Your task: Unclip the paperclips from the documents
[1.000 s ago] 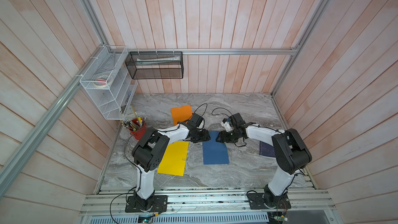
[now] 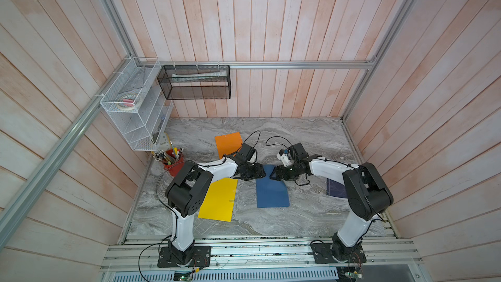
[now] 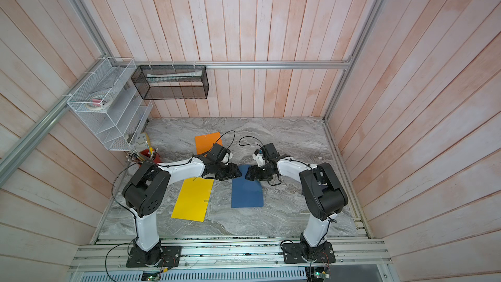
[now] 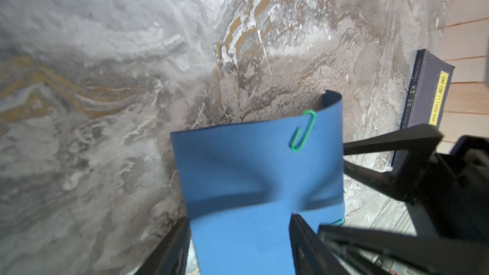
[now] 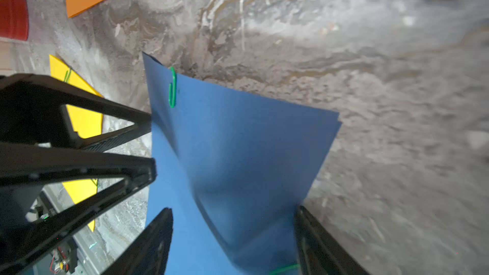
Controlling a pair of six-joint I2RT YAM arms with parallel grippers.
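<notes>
A blue sheet (image 2: 272,194) lies between my arms, its far edge curling up off the table. One green paperclip (image 4: 303,131) is clipped on the sheet's far edge, near the right corner in the left wrist view and the left corner in the right wrist view. Another green clip (image 5: 284,269) shows on its right side, near my right gripper's finger. My left gripper stands over the sheet's left part, fingers apart. Over the right part is my right gripper, also with fingers apart. Whether either touches the sheet is unclear.
A yellow sheet (image 2: 218,203) with a clip (image 2: 231,201) on its edge lies left, and an orange sheet (image 2: 228,144) behind. A dark book (image 2: 336,188) is at right; a red pen pot (image 2: 174,165) stands left. Front-centre table is free.
The blue sheet shifted slightly. My right gripper moved a little left. The left arm has barely moved.
</notes>
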